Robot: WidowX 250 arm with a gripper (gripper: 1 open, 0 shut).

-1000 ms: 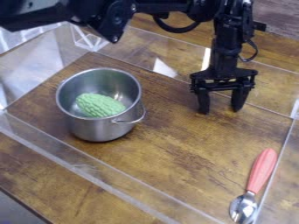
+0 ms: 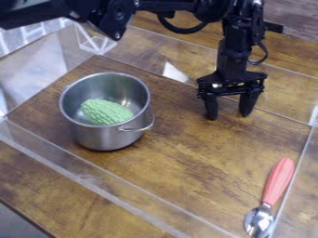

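The black robot gripper point(image 2: 231, 99) hangs low over the wooden table at the upper right, its two fingertips apart near the surface, with nothing visible between them. To its left sits a steel pot point(image 2: 122, 135) holding a bumpy light-green object point(image 2: 107, 112). A spoon with a pink handle point(image 2: 278, 181) lies at the lower right, well apart from the gripper.
Clear plastic edging runs along the left and lower left of the table point(image 2: 174, 186) and behind the gripper. The middle and lower part of the tabletop between pot and spoon is clear.
The gripper has shifted very slightly to the left. The pot, the green object and the spoon have not moved.
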